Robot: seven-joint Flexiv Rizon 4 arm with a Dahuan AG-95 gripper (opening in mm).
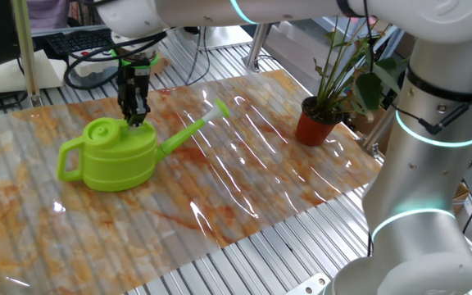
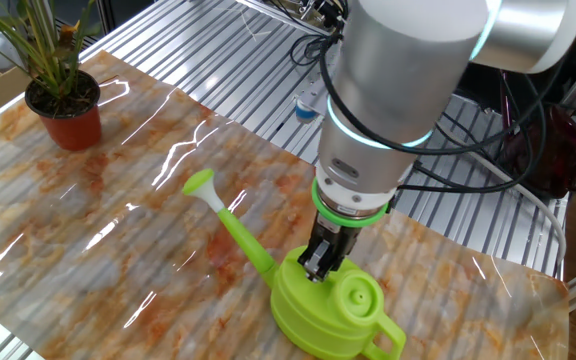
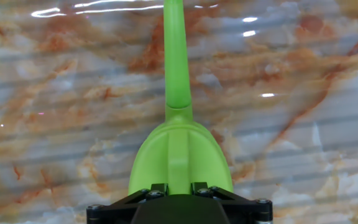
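A lime-green watering can (image 1: 120,165) stands upright on or just above the marbled sheet, its long spout pointing right in exterior view 1. From above the can, my gripper (image 1: 134,123) reaches down to the raised ridge on its top. In the wrist view the black fingers (image 3: 159,189) sit against both sides of that ridge (image 3: 179,165), so the gripper is shut on the can. Exterior view 2 shows the can's pale spout head (image 2: 204,190) far from the gripper (image 2: 314,272). Whether the can's base touches the sheet cannot be told.
A potted plant (image 1: 314,127) in a reddish-brown pot stands at the sheet's right side, beyond the spout. The glossy marbled sheet (image 1: 244,176) between them is clear. Cables hang around the arm, and a dark red object (image 2: 548,150) sits at the far right.
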